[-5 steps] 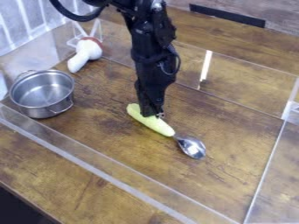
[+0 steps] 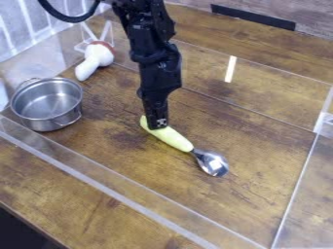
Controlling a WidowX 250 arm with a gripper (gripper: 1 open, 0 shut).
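A spoon with a pale yellow handle (image 2: 169,137) and a shiny metal bowl end (image 2: 212,163) lies diagonally on the wooden table (image 2: 260,117). My black gripper (image 2: 155,124) reaches down from the top to the upper left end of the handle. Its fingertips are low over that end; whether they touch or hold it, and how far they stand apart, is unclear.
A steel pot (image 2: 47,104) sits at the left. Behind it lies a white object (image 2: 96,56). A short white strip (image 2: 231,70) is on the table at the back right. The right and front of the table are otherwise clear.
My gripper has moved slightly to the left over the handle's end. The spoon looks nearly unmoved.
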